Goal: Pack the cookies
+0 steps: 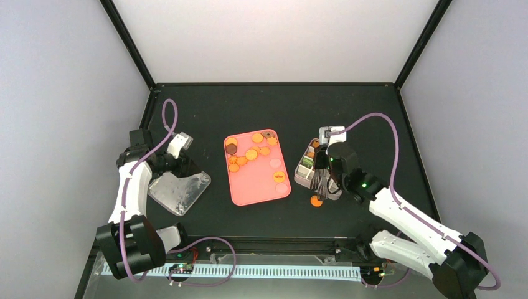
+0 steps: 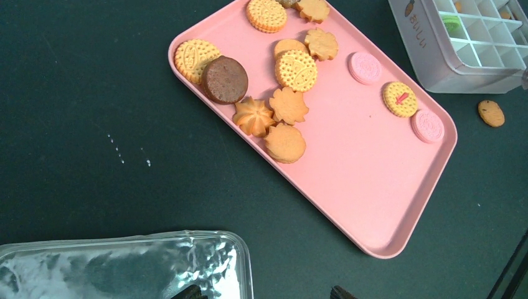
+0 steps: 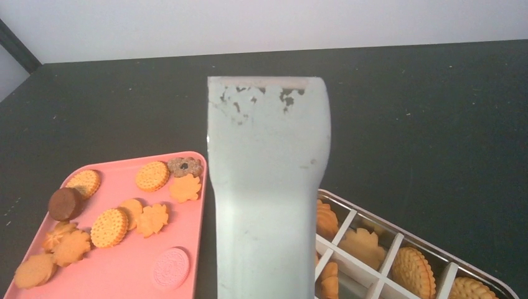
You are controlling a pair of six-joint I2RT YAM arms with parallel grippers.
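A pink tray (image 1: 256, 184) of assorted cookies (image 2: 296, 70) lies centrally: round, flower-shaped, chocolate, pink. The divided cookie box (image 2: 467, 75) stands right of it, partly filled; one loose cookie (image 2: 490, 113) lies beside its front. My right gripper (image 1: 320, 184) is over the box, partly covering it; whether anything is between its fingers is unclear. A pale grey part fills the middle of the right wrist view. My left gripper is open, its fingertips at the bottom edge of the left wrist view, above the clear lid.
The clear plastic lid (image 1: 177, 190) lies left of the pink tray, under the left arm. The dark table (image 1: 249, 106) is free behind the tray and along its front.
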